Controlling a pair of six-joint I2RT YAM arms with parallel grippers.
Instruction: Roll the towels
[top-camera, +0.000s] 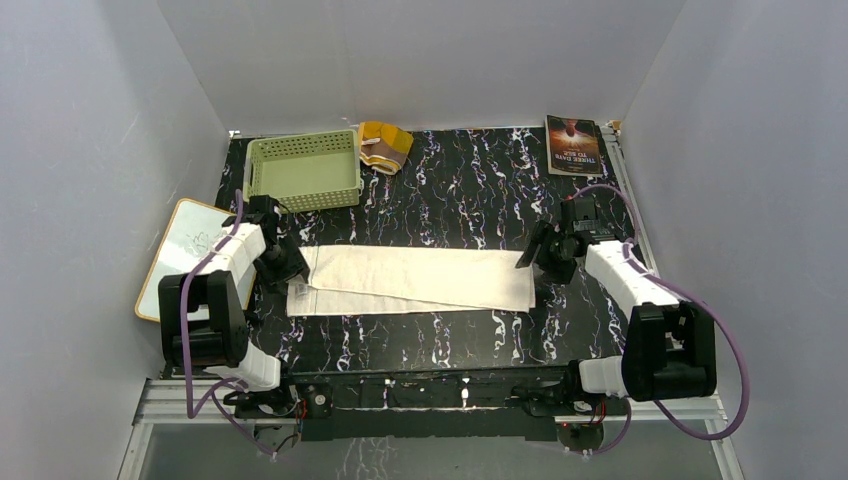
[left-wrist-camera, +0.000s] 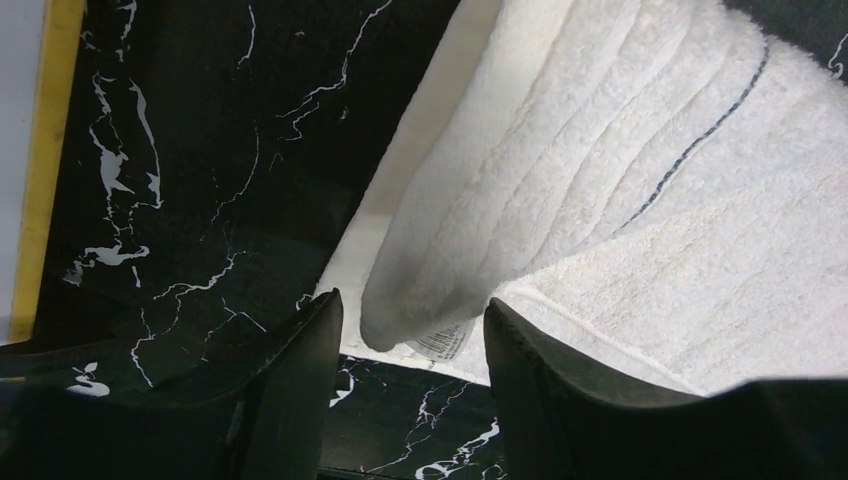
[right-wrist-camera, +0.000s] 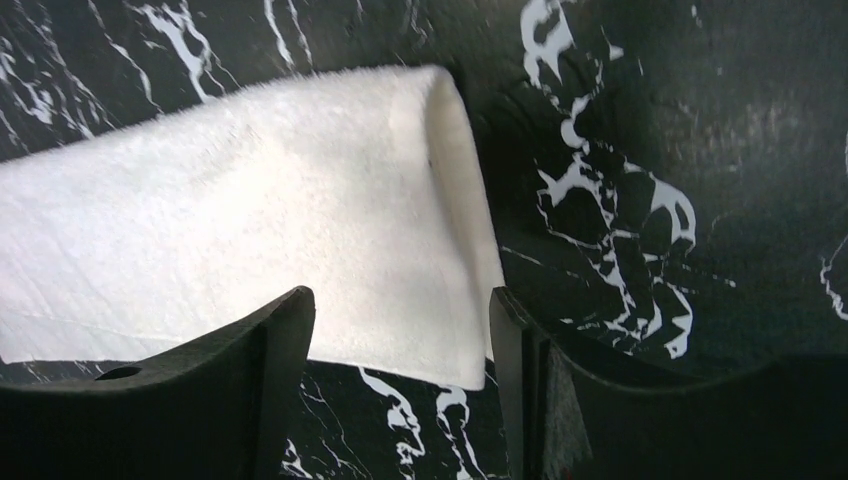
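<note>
A white towel (top-camera: 420, 275) lies folded lengthwise across the middle of the table, its top layer offset over the lower. My left gripper is part open over the towel's left end, a lifted fold (left-wrist-camera: 460, 200) and a label between and beyond its fingertips; whether it touches the cloth I cannot tell. My right gripper hangs open over the towel's right end (right-wrist-camera: 380, 220), its fingers either side of the edge.
A green basket (top-camera: 305, 170) and a yellow-brown cloth (top-camera: 385, 140) are at the back, a book (top-camera: 572, 145) at the back right. A whiteboard (top-camera: 180, 250) lies at the far left. The back middle is clear.
</note>
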